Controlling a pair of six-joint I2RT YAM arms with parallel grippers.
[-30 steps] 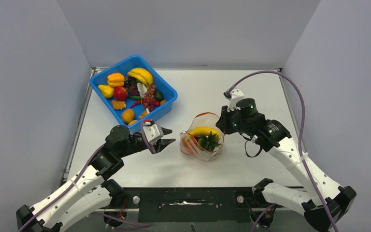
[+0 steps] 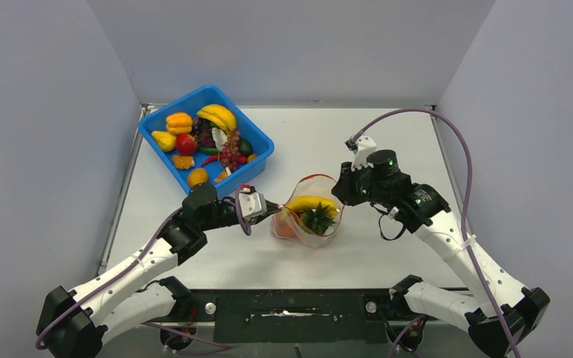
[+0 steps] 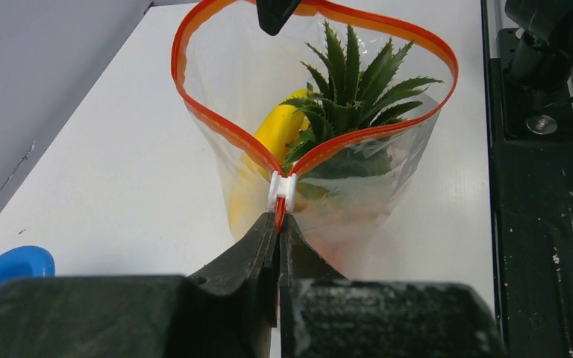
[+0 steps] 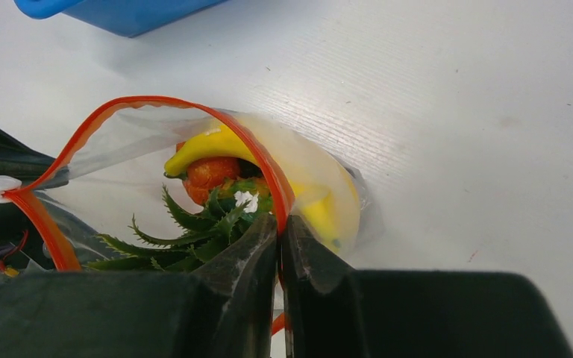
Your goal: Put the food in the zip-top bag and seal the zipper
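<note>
The clear zip top bag (image 2: 305, 229) with an orange rim stands open-mouthed mid-table. In it are a yellow banana (image 2: 310, 202), an orange-red piece of food (image 4: 210, 174) and something with spiky green leaves (image 2: 318, 219). My left gripper is shut on the orange strip at the bag's left corner. Its fingertips sit right behind the white zipper slider (image 3: 281, 191). On the opposite side, my right gripper pinches the rim, its fingertips close together with the orange edge between them; a narrow gap shows lower down. The mouth gapes wide between both grippers.
A blue bin (image 2: 263, 153) with assorted fruit and vegetables stands at the back left, close behind the left gripper. Bare white table (image 2: 298, 268) lies in front of the bag and at the back right.
My left gripper came right to the bag's left corner and went from open to shut on it. The bag shifted slightly left; the right arm barely moved.
</note>
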